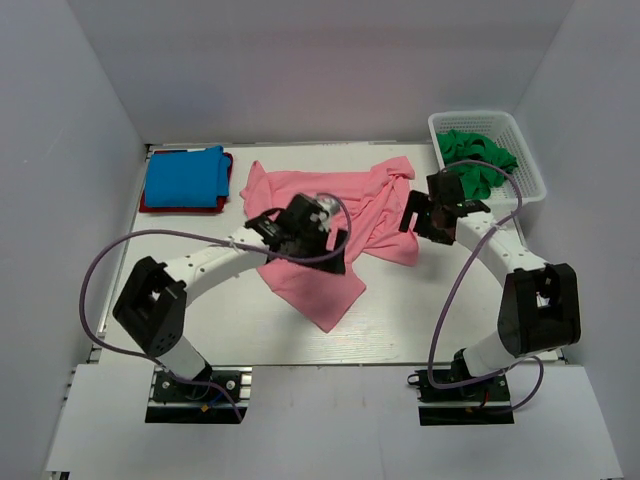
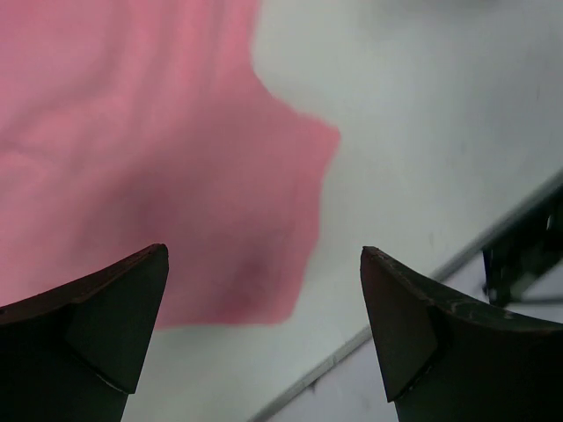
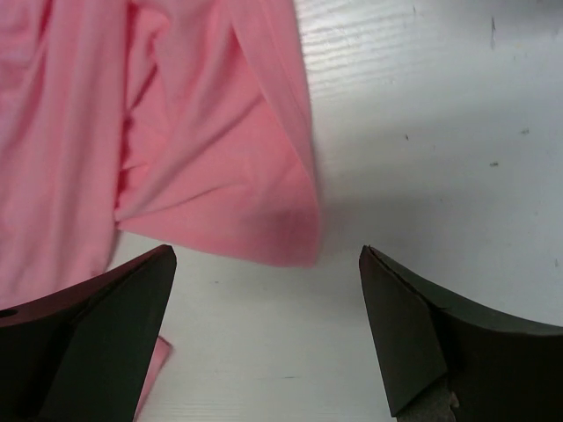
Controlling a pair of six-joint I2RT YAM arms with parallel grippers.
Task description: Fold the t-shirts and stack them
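A pink T-shirt (image 1: 315, 300) lies spread and rumpled across the middle of the table, folds bunched on its right side. My left gripper (image 1: 336, 250) is open above its lower middle; the left wrist view, blurred, shows pink cloth (image 2: 229, 211) below the parted fingers. Over the shirt's right edge, my right gripper (image 1: 420, 218) stands open; in the right wrist view a pink corner (image 3: 264, 220) lies beneath, with nothing held.
A blue folded cloth (image 1: 185, 180) on a red one sits at back left. A white basket (image 1: 526, 160) of green cloth (image 1: 480, 155) stands at back right. The table's front corners are clear.
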